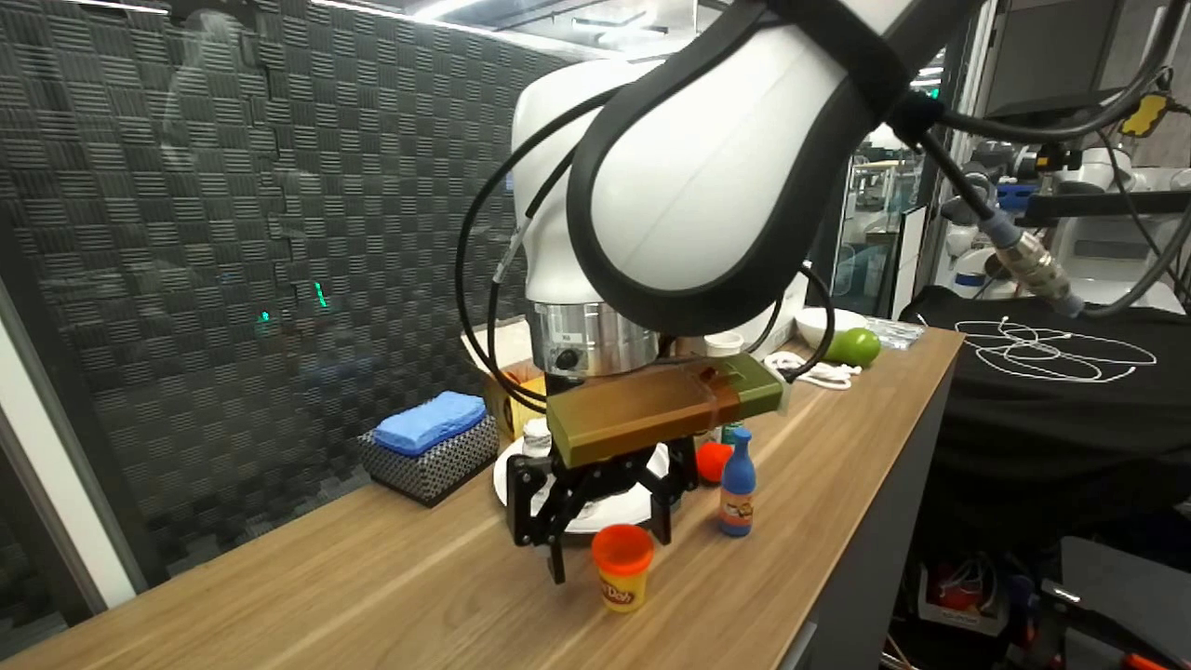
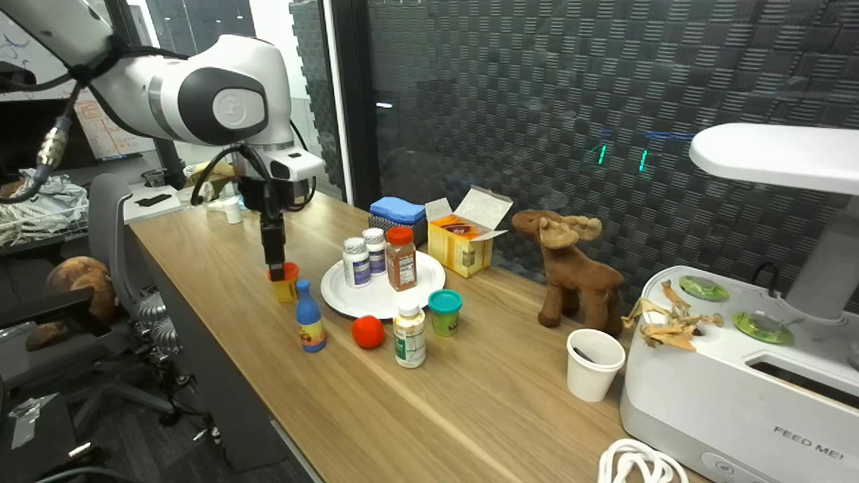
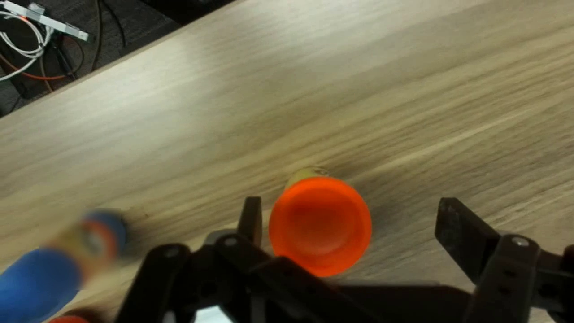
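A yellow Play-Doh tub with an orange lid [image 1: 622, 568] stands upright on the wooden table. My gripper [image 1: 609, 555] is open just above and around it. Seen from the wrist, the orange lid [image 3: 320, 226] lies between the fingers, close to the left finger [image 3: 250, 221] and with a wide gap to the right finger [image 3: 466, 237]. No grip on the tub shows. In the second exterior view the tub [image 2: 284, 283] is partly hidden behind the gripper's dark finger [image 2: 274, 253].
Close beside the tub stands a blue bottle [image 2: 310, 316]. A white plate [image 2: 338, 294] carries several bottles. A red ball [image 2: 368, 331], a white bottle [image 2: 410, 337] and a teal-lidded tub [image 2: 444, 312] are nearby. The table's front-left part [image 1: 368, 581] is clear.
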